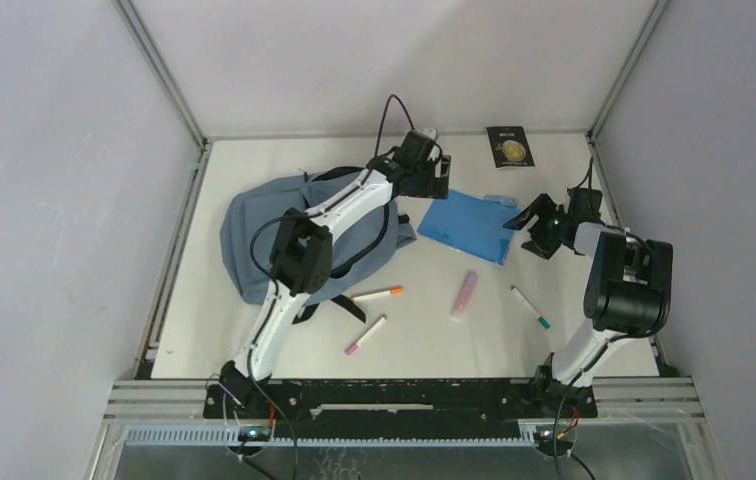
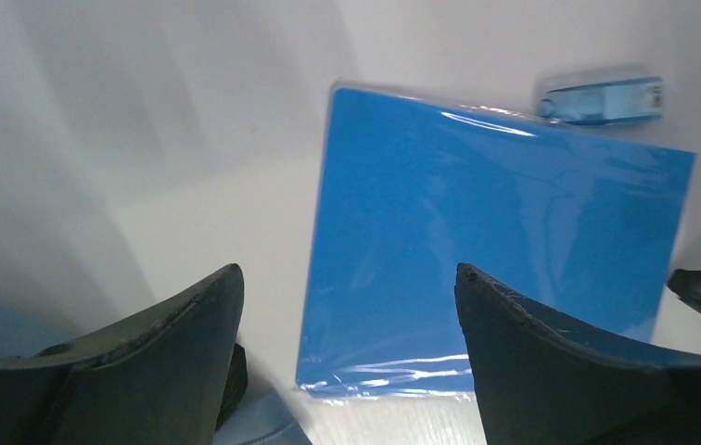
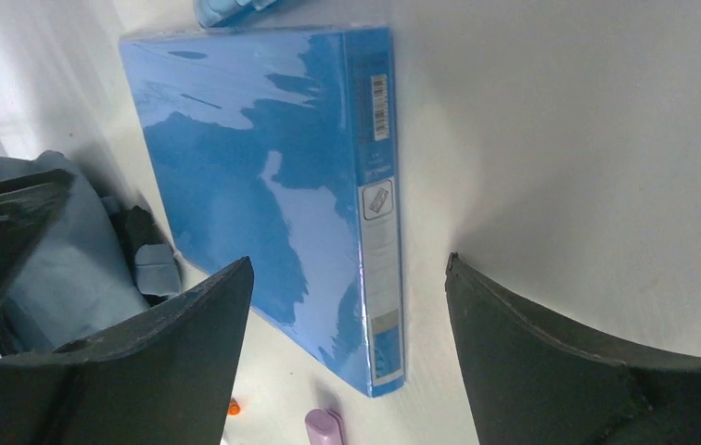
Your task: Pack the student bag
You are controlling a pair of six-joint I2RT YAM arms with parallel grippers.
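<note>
A blue plastic-covered folder or book (image 1: 467, 225) lies flat at centre right. My left gripper (image 1: 439, 175) hangs just above and left of it, fingers apart with nothing between. My right gripper (image 1: 526, 232) stands open at its right edge; in the right wrist view the spine with a barcode (image 3: 375, 213) shows between and below the fingertips. The blue-grey bag (image 1: 264, 255) lies on the left, partly hidden by my left arm. A small pale-blue item (image 2: 604, 102) lies behind the folder. A pink case (image 1: 464, 294) lies in front of it.
A dark booklet (image 1: 510, 147) lies at the back right. Several markers lie toward the front: orange-capped (image 1: 376, 294), pink-capped (image 1: 365, 335), teal-capped (image 1: 531, 307). The table's front middle has free room.
</note>
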